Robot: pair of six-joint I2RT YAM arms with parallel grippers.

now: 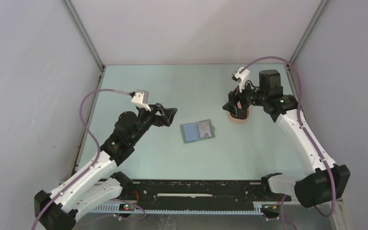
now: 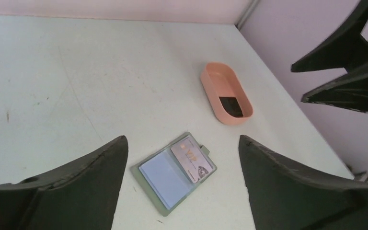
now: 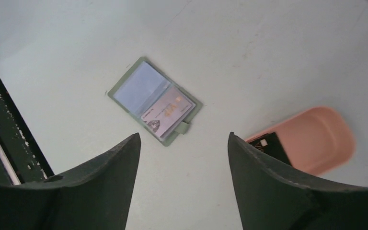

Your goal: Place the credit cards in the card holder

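The card holder [image 1: 186, 140], grey-green and lying open like a booklet, rests flat at the middle of the table. A blue panel [image 2: 165, 176] fills one half. On the other half is a pale card marked VIP [image 2: 190, 158]; how deep it sits cannot be told. My left gripper [image 1: 165, 116] hangs left of the holder, its fingers apart with nothing between them. To the holder's upper right, over the pink tray [image 1: 238, 119], is my right gripper [image 1: 233, 104], open and empty. A dark flat item, perhaps a card [image 2: 231, 107], lies in the tray.
Bare tabletop [image 1: 172, 81] surrounds the holder, with free room behind it and in front. A black rail [image 1: 230, 196] runs along the front edge. Walls close off the sides and back.
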